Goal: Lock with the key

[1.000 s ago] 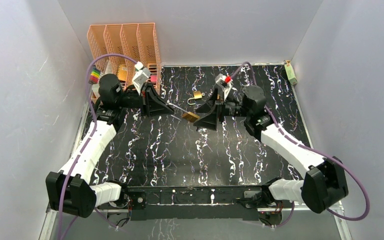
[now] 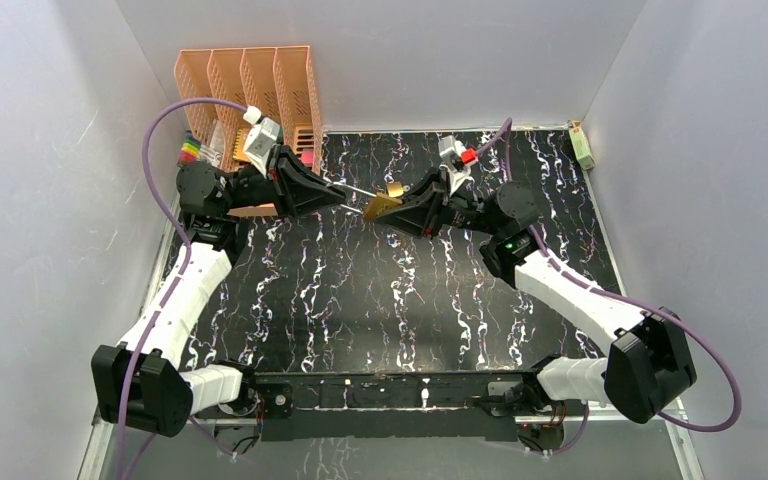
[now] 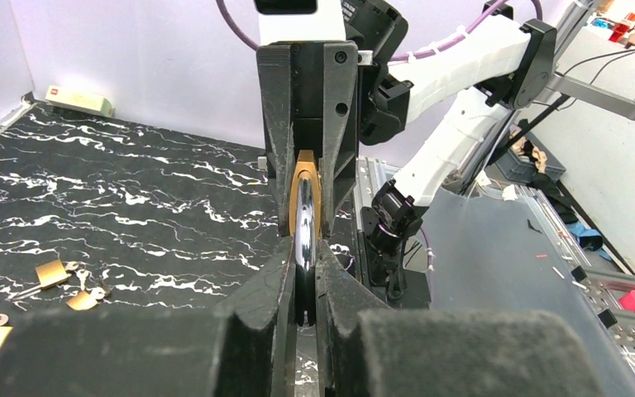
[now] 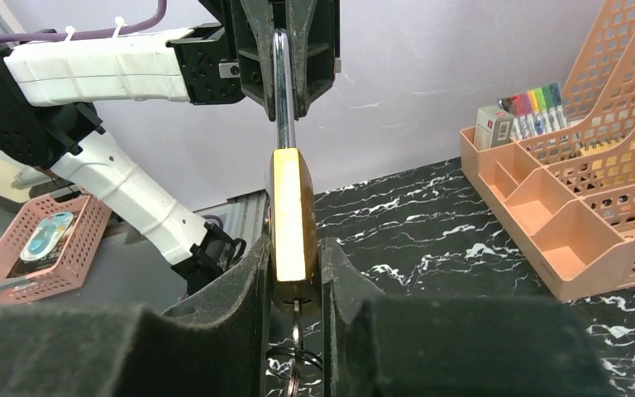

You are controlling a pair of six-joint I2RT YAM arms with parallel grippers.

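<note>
A brass padlock hangs in the air between the grippers, edge-on in the right wrist view. My left gripper is shut on its long steel shackle. My right gripper has closed in around the brass body from the other side, one finger on each face; whether it grips firmly is hard to tell. A key with a ring shows below the body between the right fingers.
Other padlocks and keys lie on the black marble table. An orange organizer stands at the back left; a small box is at the back right. The front table is clear.
The padlock and left gripper have risen toward the back in the top view. My right gripper has moved onto the padlock body, its fingers closing around it.
</note>
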